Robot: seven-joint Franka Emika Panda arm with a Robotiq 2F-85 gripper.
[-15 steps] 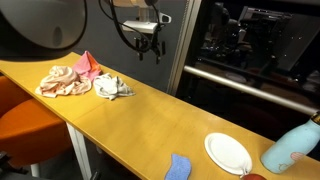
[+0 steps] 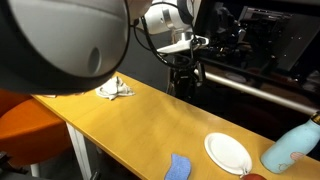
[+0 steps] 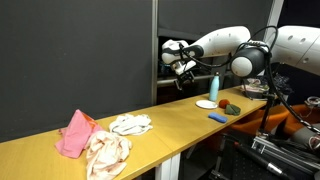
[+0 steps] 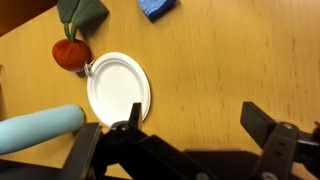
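Note:
My gripper is open over bare wood in the wrist view, its two black fingers wide apart and nothing between them. The white plate lies empty to its left, the light blue bottle beyond that. Past the plate are a red round item and something dark green. A blue sponge-like block is cut off by the top edge. From the side, the gripper hangs above the table near its back edge, left of the plate.
A white cloth, a pink cloth and a pale pink cloth are crumpled at the table's other end. Between them and the plate the wood is bare. A dark wall panel rises behind the table.
In exterior view 1 the gripper has moved right and lower, away from the cloth end. The arm now covers the pink cloths there. The objects on the table show no movement.

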